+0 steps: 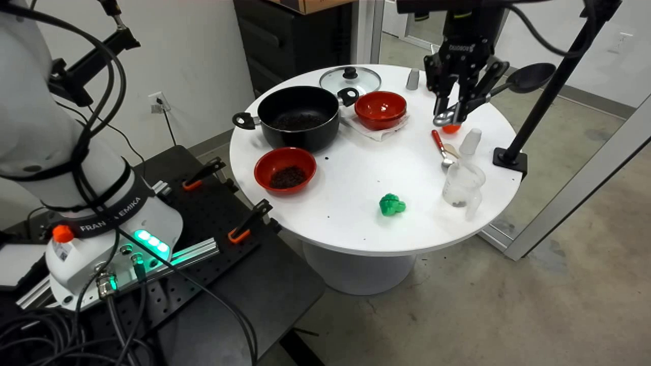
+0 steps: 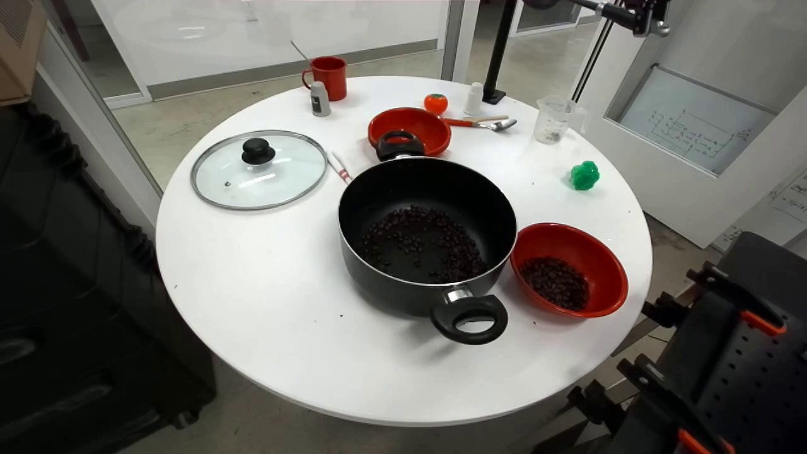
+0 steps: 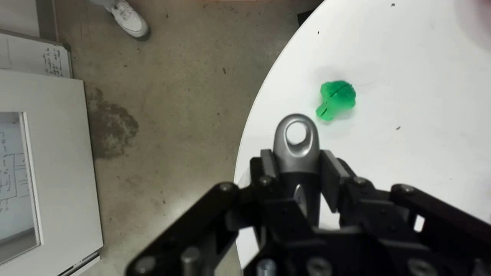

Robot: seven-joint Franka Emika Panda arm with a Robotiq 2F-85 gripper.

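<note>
My gripper [image 1: 452,116] is shut on the handle of a black spoon [image 1: 532,78], raised above the far right of the table in exterior view 1. In the wrist view the spoon's grey handle end [image 3: 297,142] juts out between the two fingers. The spoon's bowl points away to the right, clear of the table. A black pot [image 2: 427,227] holds dark beans on its bottom. Close against it stands a red bowl [image 2: 568,268] with more beans. Only a bit of the gripper shows at the top right of exterior view 2.
A glass lid [image 2: 259,170], an empty red bowl [image 2: 408,125], a red mug [image 2: 329,78], a tomato [image 2: 435,103], a measuring cup [image 1: 464,183] and a green broccoli piece [image 1: 391,205] stand around the table. A black pole [image 1: 543,91] rises near the spoon.
</note>
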